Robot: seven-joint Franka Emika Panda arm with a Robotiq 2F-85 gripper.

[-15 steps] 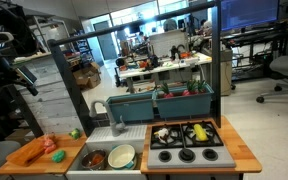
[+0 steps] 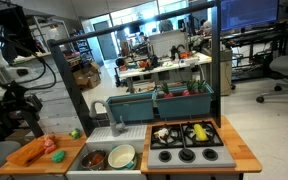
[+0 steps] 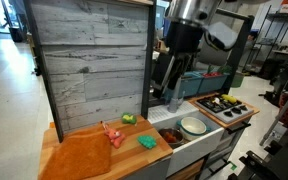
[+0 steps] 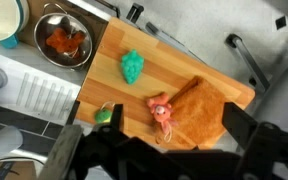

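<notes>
My gripper is open above the wooden counter, its dark fingers spread wide at the bottom of the wrist view with nothing between them. Beneath it lies a small pink-red toy [image 4: 161, 110], touching or close beside an orange towel [image 4: 197, 112]; I cannot tell which. A green toy [image 4: 132, 66] rests on bare wood. Another green item [image 4: 102, 115] is partly hidden by a finger. In exterior view 2 the dark gripper [image 3: 166, 72] hangs well above the counter, and the pink-red toy [image 3: 112, 134] lies by the towel [image 3: 76, 156].
A metal pot [image 4: 66, 42] with something red inside sits in the sink beside a pale bowl [image 3: 193, 126]. A faucet [image 2: 115, 120] rises behind. The stove [image 2: 187, 154] stands farther right, with a yellow item [image 2: 200, 132] on it. A grey plank wall [image 3: 99, 80] backs the counter.
In exterior view 1, the arm and gripper have come down at the left, from high up to nearer the counter. The objects on the counter appear unmoved.
</notes>
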